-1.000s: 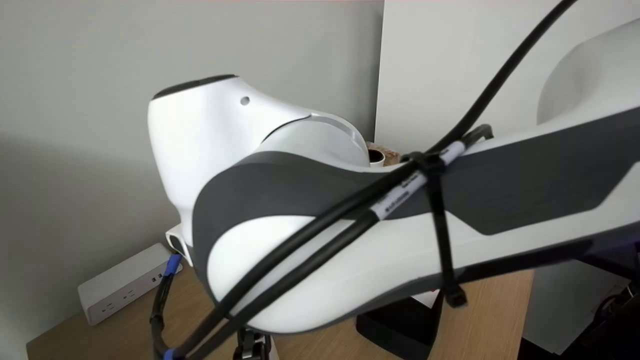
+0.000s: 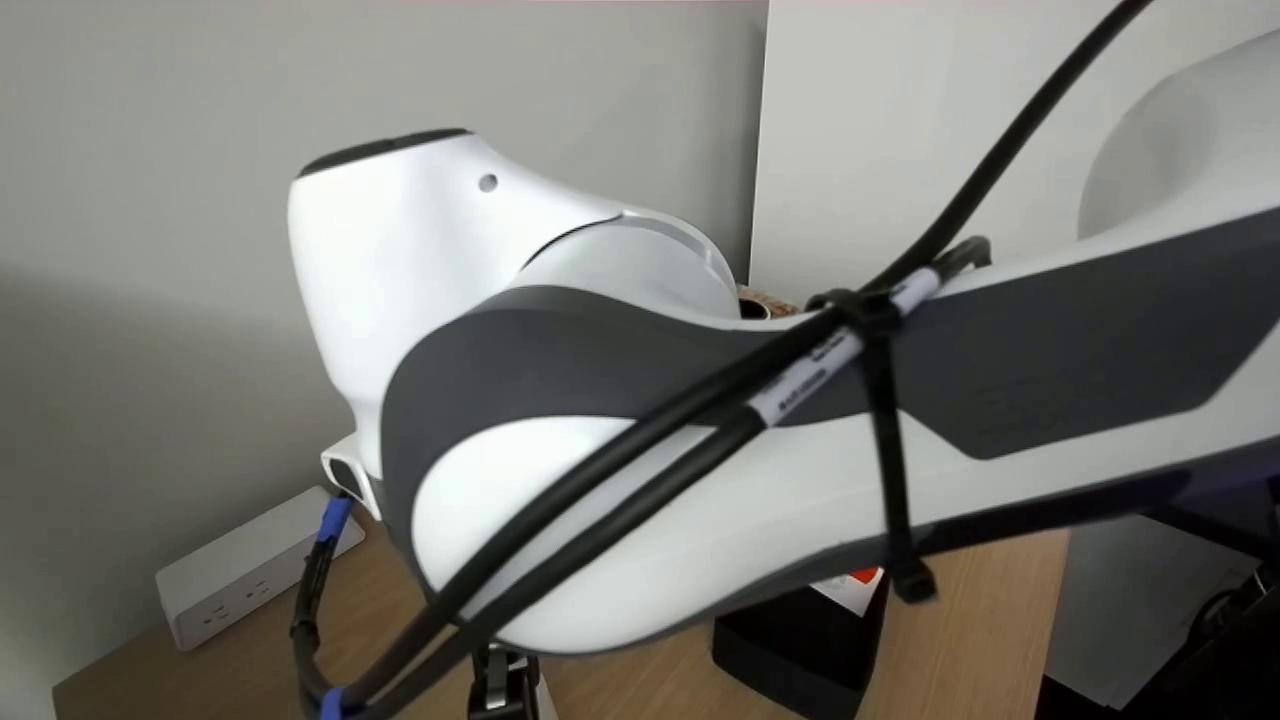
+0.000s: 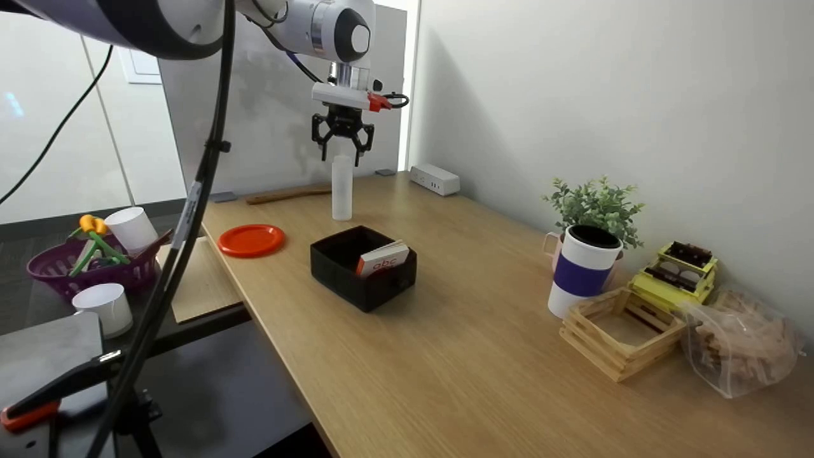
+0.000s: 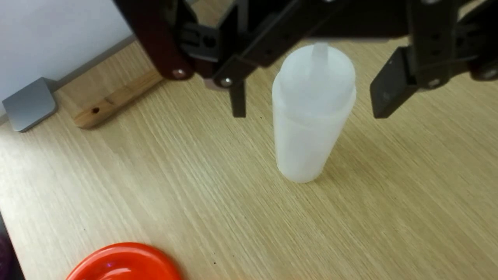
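Observation:
A translucent white squeeze bottle (image 3: 341,188) stands upright on the table near its far end. Directly over it is my gripper (image 3: 340,159), pointing down, its fingers spread to either side of the bottle's narrow top. In the wrist view the bottle (image 4: 308,121) shows between the two fingers of the gripper, with a gap on each side, so nothing is held. Exterior view 1 is mostly filled by the arm, which hides the bottle and most of the gripper.
A red plate (image 3: 251,240) and a black box (image 3: 351,285) holding a small abc card box (image 3: 383,259) lie nearer. A wooden-handled spatula (image 4: 116,103) rests by the far edge. Along the wall are a power strip (image 3: 435,179), tumbler (image 3: 581,273) and wooden crate (image 3: 603,352). Mid-table is clear.
In exterior view 1 the arm has risen slightly over the last second. The power strip and black box are where they were.

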